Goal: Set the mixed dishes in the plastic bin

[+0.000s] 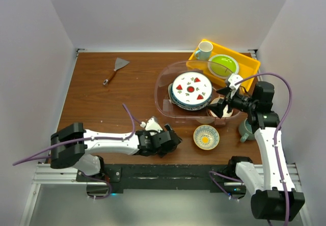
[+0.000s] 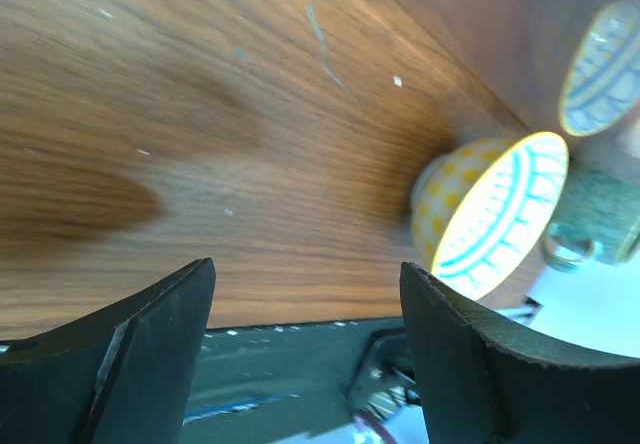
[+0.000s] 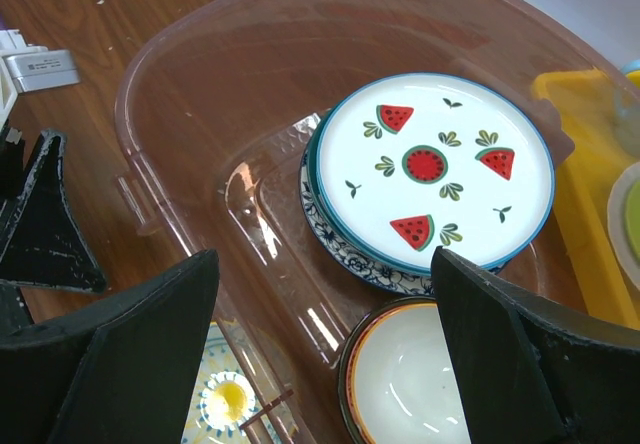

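Note:
The clear plastic bin [image 1: 163,86] holds a stack of plates topped by a white watermelon plate [image 3: 450,164]. Beside that stack, inside the bin, are stacked bowls with a white inside [image 3: 410,369]. A yellow-patterned bowl [image 1: 206,137] rests upright on the table in front of the bin. In the left wrist view the same bowl [image 2: 490,214] lies beyond the right finger, clear of it. My left gripper is open and empty, left of that bowl. Over the bin's right part, above the bowls, my right gripper stands open with nothing gripped.
Behind the bin a yellow tray [image 1: 248,63] holds a light-blue mug [image 1: 204,50] and a green plate [image 1: 224,65]. A green mug [image 1: 246,131] stands near the right arm. A scraper [image 1: 116,71] lies at the back left; the table's left half is otherwise mostly bare.

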